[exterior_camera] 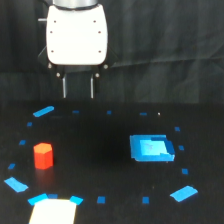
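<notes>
A small red block (43, 156) rests on the dark table at the left. To its right, across a stretch of bare table, lies a blue square tray (135, 148) with a lighter blue patch inside it. My gripper (79, 90) hangs high at the upper left, pointing down, above and to the right of the block as seen here. Its two thin fingers (64, 87) stand apart with nothing between them, so it is open. Nothing touches the block.
Blue tape pieces, such as the strip (183, 193) at the right, and several small blue squares mark the table. A pale square (52, 212) lies at the front left edge. Between block and tray the surface is clear.
</notes>
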